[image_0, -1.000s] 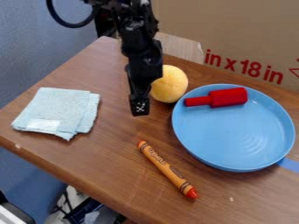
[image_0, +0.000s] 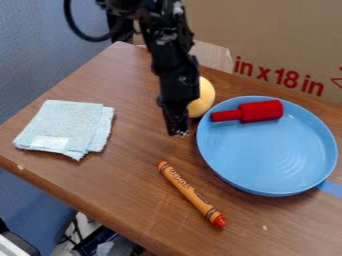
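Note:
My gripper (image_0: 178, 122) hangs low over the middle of the table, in front of a yellow round object (image_0: 202, 94) that it partly hides; whether its fingers are open or shut is hard to tell. A blue plate (image_0: 267, 160) holds a red roller-like object (image_0: 247, 112) near its back rim. An orange crayon (image_0: 190, 192) lies diagonally toward the front of the table. A folded pale cloth (image_0: 66, 127) lies at the left.
A cardboard box (image_0: 287, 45) stands behind the table (image_0: 120, 190). The table's left edge drops to a blue area with cables below. Bare wood lies between cloth, gripper and crayon.
The arm and gripper have shifted slightly to the right over the last second. The objects on the table look unmoved.

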